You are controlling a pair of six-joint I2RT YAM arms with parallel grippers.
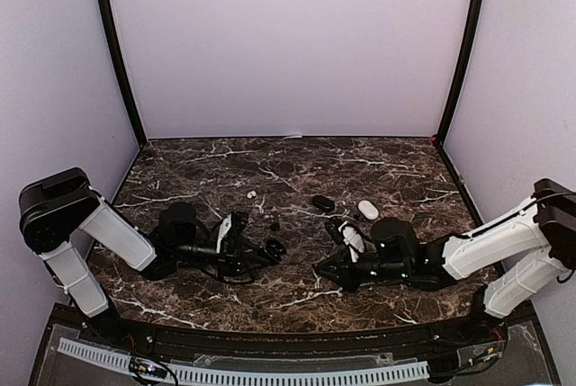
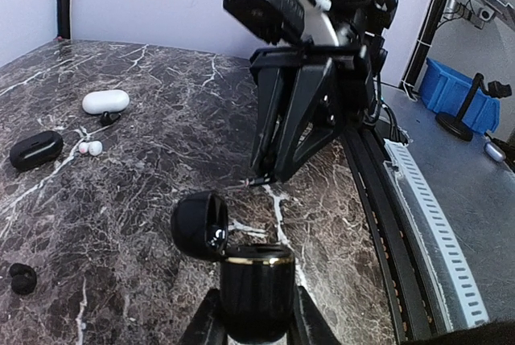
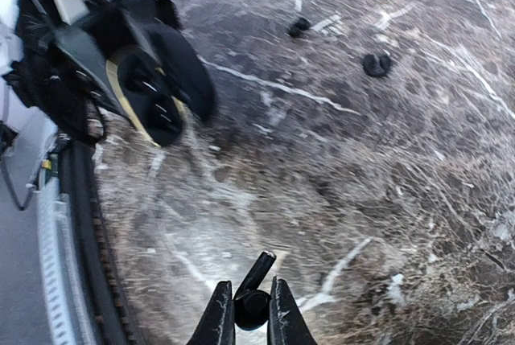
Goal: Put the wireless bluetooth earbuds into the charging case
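My left gripper is shut on a black charging case (image 2: 256, 289), upright with its lid (image 2: 197, 224) open, as the left wrist view shows. In the right wrist view my right gripper is shut on a black earbud (image 3: 259, 269), its stem sticking up between the fingertips. The case is above and to the left of it in the top view, apart from it, and appears blurred at the upper left of the right wrist view.
A white case (image 2: 105, 101), a black case (image 2: 35, 150), small white earbuds (image 2: 90, 147) and small black pieces (image 2: 23, 278) lie on the marble table (image 1: 297, 161) behind the grippers. The table's front edge borders a rail.
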